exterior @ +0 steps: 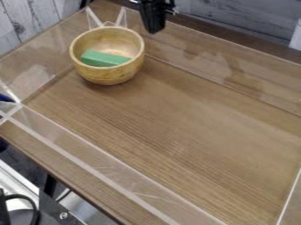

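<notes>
The black gripper (153,24) hangs at the top centre of the camera view, above the back of the table and to the right of a wooden bowl (109,76). It is small in view and shows nothing held; whether its fingers are open or shut is hard to see. The bowl holds a green block (104,58) lying inside it. A white pointed object (98,18) stands just behind the bowl.
The wooden table (177,132) is clear across its middle and right. Clear tape strips run along the left and front edges. Dark cables (35,207) lie at the lower left.
</notes>
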